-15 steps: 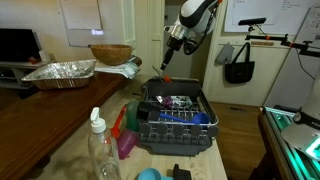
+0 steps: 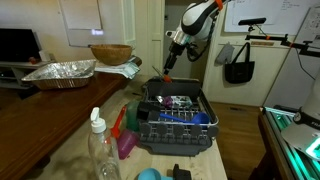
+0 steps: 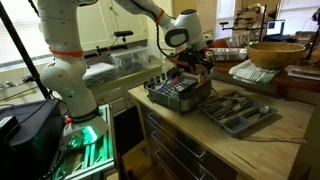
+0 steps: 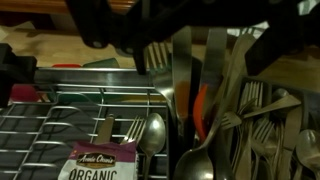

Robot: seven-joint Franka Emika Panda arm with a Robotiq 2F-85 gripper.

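In the wrist view my gripper stands open, its dark, blurred fingers wide apart at the top. Below and between them are upright cutlery pieces: a fork (image 4: 158,62), a knife (image 4: 182,75) and a long-handled spoon (image 4: 195,165). An orange-red strip (image 4: 200,112) shows among them. More forks and spoons (image 4: 285,140) lie to the right. On the left, a wire rack holds another spoon (image 4: 152,135) and an Annie's Organic packet (image 4: 100,160). Contact between fingers and cutlery cannot be made out.
The dish rack (image 2: 185,135) sits on the wooden counter, with a blue utensil (image 2: 182,119) inside. A cutlery tray (image 3: 240,113) stands beside it. A clear bottle (image 2: 103,155) is near the front. My white arm is behind the rack.
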